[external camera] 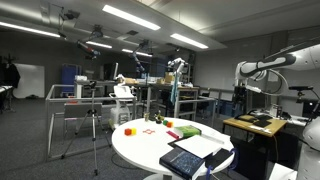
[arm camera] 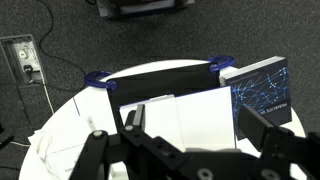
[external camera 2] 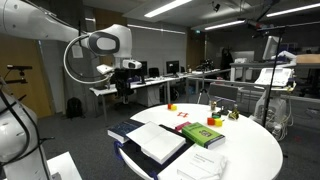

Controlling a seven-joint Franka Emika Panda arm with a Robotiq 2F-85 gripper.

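In the wrist view, my gripper stands open, its two dark fingers wide apart with nothing held between them. Beneath it lies a black-edged item with white panels [arm camera: 207, 115], perhaps an open box or folder. A dark blue book [arm camera: 262, 88] with a network pattern lies to its right. Two blue clamps or straps [arm camera: 97, 77] sit by the dark board's far edge. In exterior view 2, the white arm [external camera 2: 100, 42] comes in from the left, its gripper raised above the table's near side. A green book [external camera 2: 201, 133] lies farther along the table.
The round white table [external camera 2: 262, 155] carries small coloured blocks [external camera 2: 213, 122] toward its far side. White sheets [external camera 2: 205, 163] lie near the front edge. A tripod [external camera: 95, 120] stands beyond the table. A power outlet and cable [arm camera: 30, 62] show on the carpet.
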